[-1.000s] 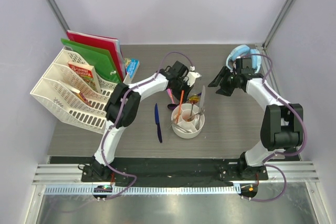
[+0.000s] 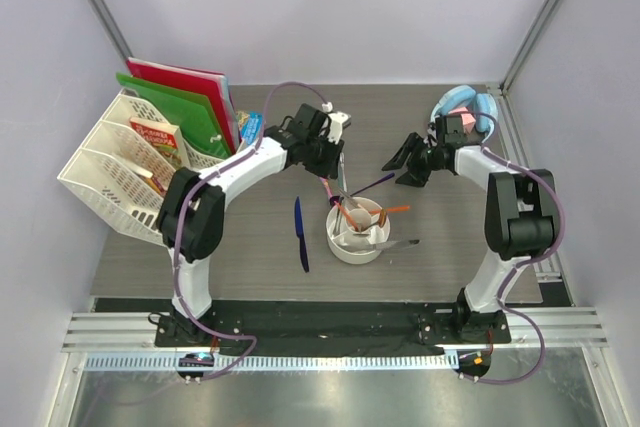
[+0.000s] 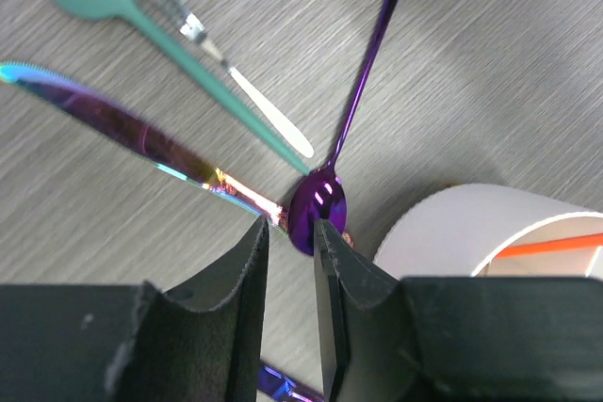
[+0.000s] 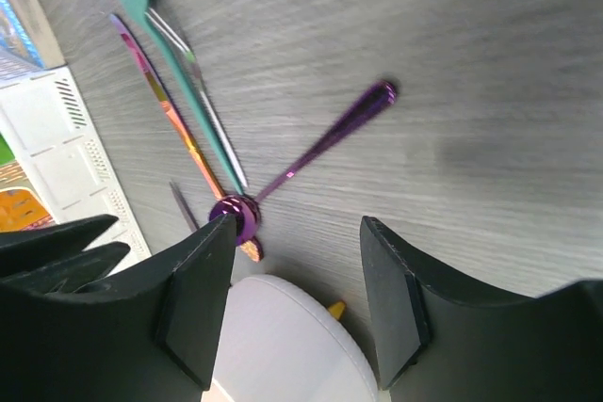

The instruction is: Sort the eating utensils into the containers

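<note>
A white round container [image 2: 351,256] holds several utensils, with a silver blade [image 2: 402,244] and an orange handle [image 2: 397,209] jutting over its right side. Behind it, a purple spoon [image 3: 356,91] lies with its bowl across the end of a rainbow knife [image 3: 141,131]. A teal spoon [image 3: 212,85] and a silver fork [image 3: 267,108] lie alongside. My left gripper is over the purple bowl, fingertips a little apart, nothing visibly held. My right gripper stands open and empty above the table, right of that bowl. A dark blue knife [image 2: 300,235] lies left of the container.
At the left, a white rack [image 2: 110,172] holds folders and books. A light blue rounded object [image 2: 458,97] and a pink one [image 2: 461,119] sit at the back right, behind the right arm. Right of the container, the table is bare.
My left gripper has moved left, away from the container. Utensils in the container have tipped from upright to leaning right over its rim. My right gripper has shifted slightly left.
</note>
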